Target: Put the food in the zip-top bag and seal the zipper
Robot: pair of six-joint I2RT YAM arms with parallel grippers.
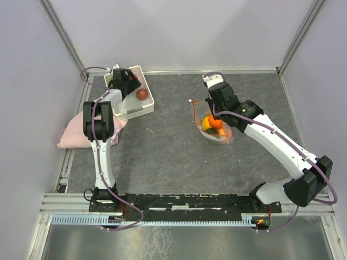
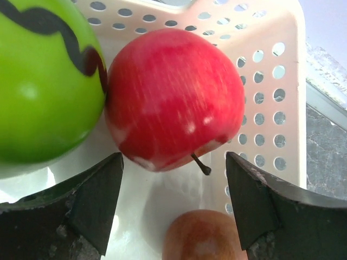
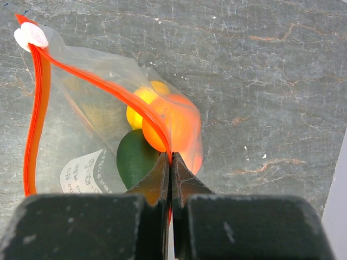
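The zip top bag [image 3: 81,62] stands open with orange zipper edges. Through its clear side I see an orange fruit [image 3: 176,122], a yellow one [image 3: 135,115] and a dark green one [image 3: 134,157]. My right gripper is shut on the near end of the bag's zipper edge. Over the white basket [image 1: 142,110], my left gripper is open, its fingers either side of and just short of a red apple [image 2: 173,92]. Left of that sits a round green thing with a black wavy stripe [image 2: 43,97]; a brown round fruit [image 2: 203,238] lies closer in.
A pink cloth [image 1: 76,132] lies left of the basket, partly under the left arm. Between basket and bag the dark table [image 1: 162,146] is clear. A wall borders the table at the back.
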